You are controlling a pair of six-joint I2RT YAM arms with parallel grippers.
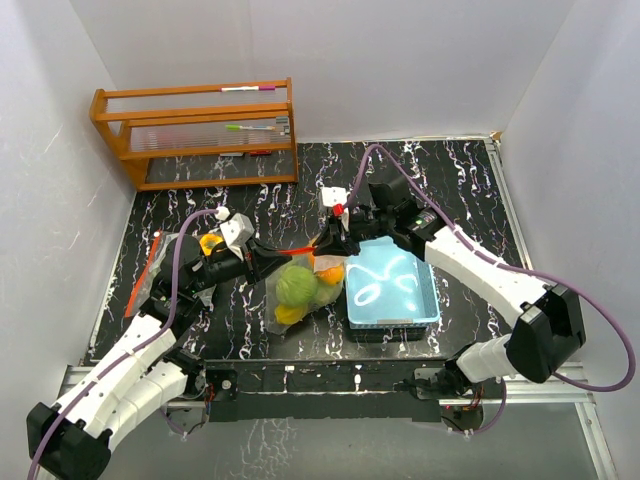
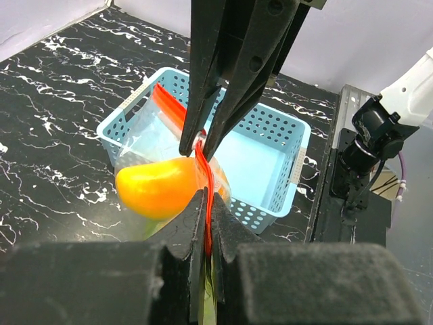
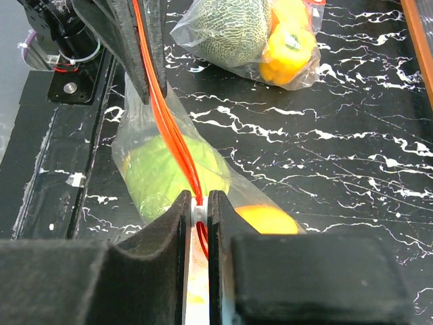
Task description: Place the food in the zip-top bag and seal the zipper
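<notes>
A clear zip top bag (image 1: 325,292) with a red zipper edge (image 2: 208,179) holds a green melon (image 1: 296,286), an orange pepper (image 2: 155,188) and a yellow piece (image 1: 290,313). My left gripper is shut on one end of that red edge. Close by, my right gripper is shut on the small white zipper slider (image 3: 198,213). Between the two grippers the red strip is pulled taut. Whether its two lips are pressed together behind the slider cannot be told.
An empty light blue basket (image 1: 392,285) stands just right of the bag. Another clear bag with a melon (image 3: 233,30) and yellow peppers (image 3: 287,54) lies at the left, partly under my left arm. A wooden rack (image 1: 195,135) stands at the back left.
</notes>
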